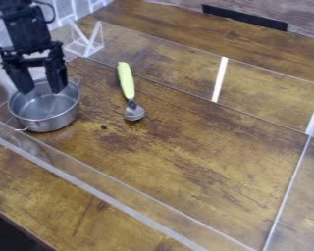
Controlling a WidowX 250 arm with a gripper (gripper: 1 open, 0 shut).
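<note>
My gripper (30, 69), black and open, hangs at the upper left with its fingers pointing down over the back part of a steel pot (44, 116). Nothing shows between the fingers. To the right of the pot lies a spoon with a pale green handle (127, 80) and a silver head (134, 113), its handle toward the back.
Clear transparent panels or edging run along the left and right of the wooden table (212, 157). A white bracket (85, 39) stands behind the gripper. A white strip (220, 80) lies right of the spoon. The middle and front of the table are clear.
</note>
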